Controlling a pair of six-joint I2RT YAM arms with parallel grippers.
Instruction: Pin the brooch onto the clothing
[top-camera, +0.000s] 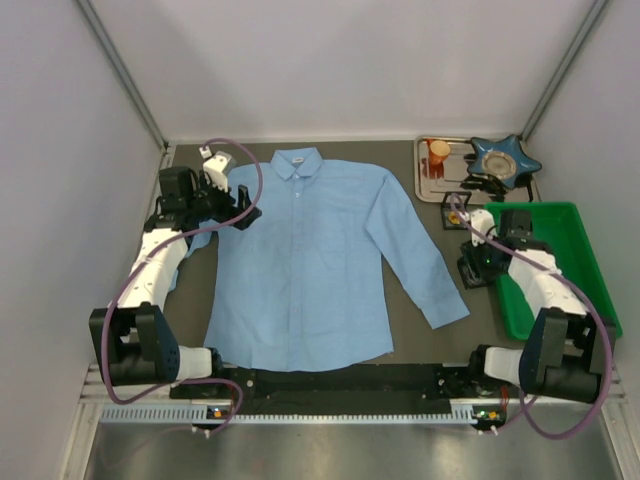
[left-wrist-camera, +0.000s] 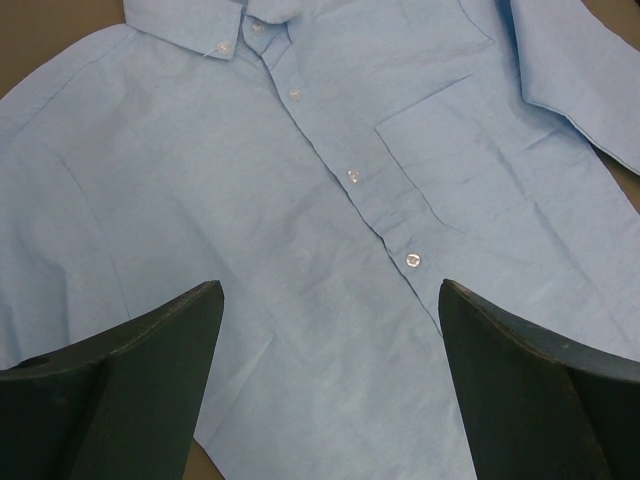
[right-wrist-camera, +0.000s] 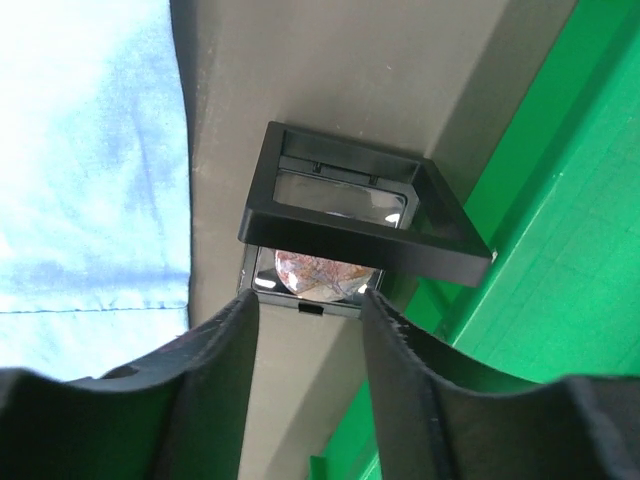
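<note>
A light blue shirt (top-camera: 290, 270) lies spread on the dark table. My left gripper (top-camera: 243, 208) hangs open over its upper left; in the left wrist view its fingers frame the buttoned front. My right gripper is part open beside a black box (right-wrist-camera: 360, 234) with a raised frame at the shirt sleeve's right. Inside the box lies a round pinkish, shiny object (right-wrist-camera: 315, 272), likely the brooch, partly hidden by the frame. Nothing shows between the right fingers.
A green bin (top-camera: 555, 230) borders the box on the right. A metal tray (top-camera: 430, 185) with an orange cup and a blue star-shaped dish stands at the back right, near another small dark box (top-camera: 455, 220).
</note>
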